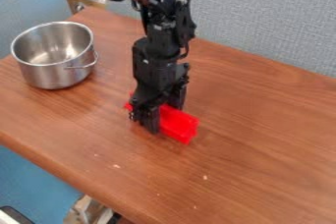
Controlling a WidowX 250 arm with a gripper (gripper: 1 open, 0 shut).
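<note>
My black gripper [156,111] reaches down from the top of the view to the wooden table, shut on a red block [180,124]. The block lies low at the table surface, sticking out on both sides of the fingers, mostly to the right. To the left stands a steel pot [53,56] with side handles, apart from the gripper.
The wooden table [256,149] is bare to the right and in front of the block. Its left edge runs diagonally along the lower left, with blue floor beyond. A grey wall is behind.
</note>
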